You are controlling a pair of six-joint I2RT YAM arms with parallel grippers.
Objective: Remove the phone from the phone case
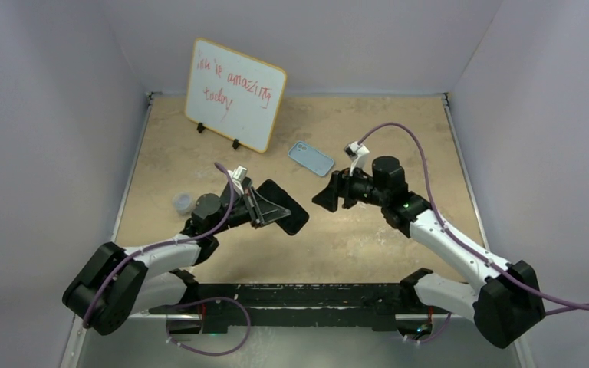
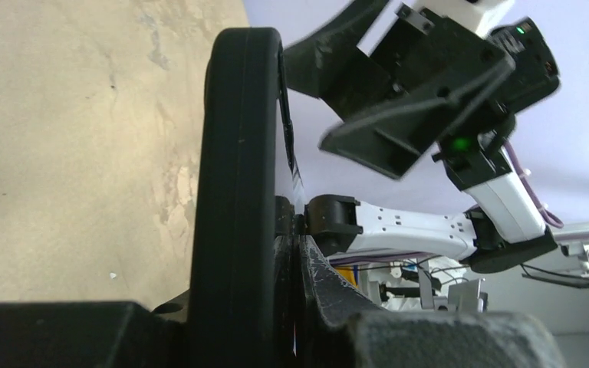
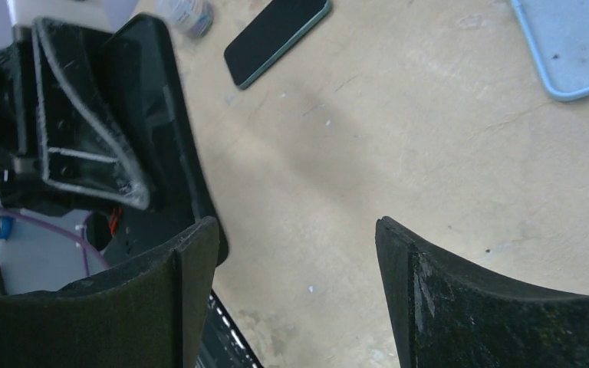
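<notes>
A black phone case hangs at my left gripper, tilted in the air over the middle of the table; in the left wrist view its thick edge fills the centre, between the gripper's fingers. Whether the phone sits inside it I cannot tell. My right gripper stands open to the right of it, apart from it, nothing between its fingers. A dark phone-like slab with a green edge lies on the table in the right wrist view.
A light blue case lies behind the grippers. A clear cup stands at left. A whiteboard stands at the back left. The table is bare at the front middle.
</notes>
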